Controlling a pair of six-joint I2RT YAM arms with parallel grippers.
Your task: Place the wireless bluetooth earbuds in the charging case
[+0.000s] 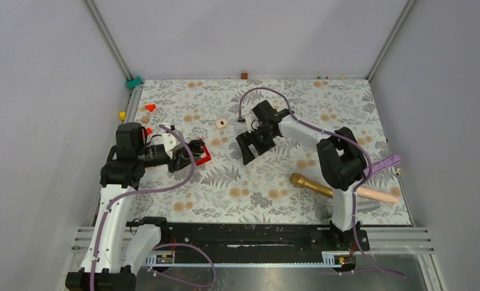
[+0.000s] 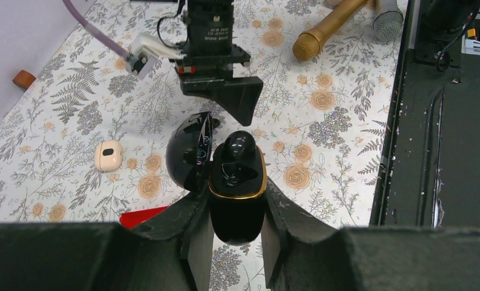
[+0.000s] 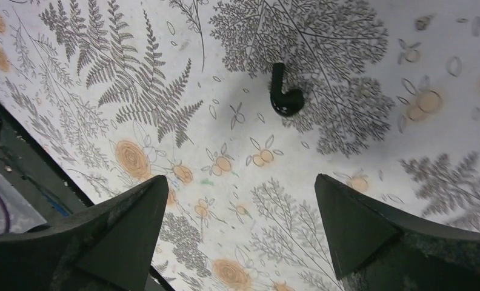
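Observation:
My left gripper (image 1: 189,156) is shut on the black charging case (image 2: 236,200), whose lid (image 2: 186,151) stands open; a black earbud shape (image 2: 239,145) shows at its top. In the right wrist view a loose black earbud (image 3: 286,98) lies on the floral mat, above and between the open fingers of my right gripper. From above, the right gripper (image 1: 250,148) hovers over the middle of the mat, hiding that earbud, to the right of the case.
A small white case (image 2: 107,156) lies behind the left gripper, a red object (image 2: 137,216) beside it. Microphones (image 1: 310,185) and tubes crowd the front right. The front middle of the mat is clear.

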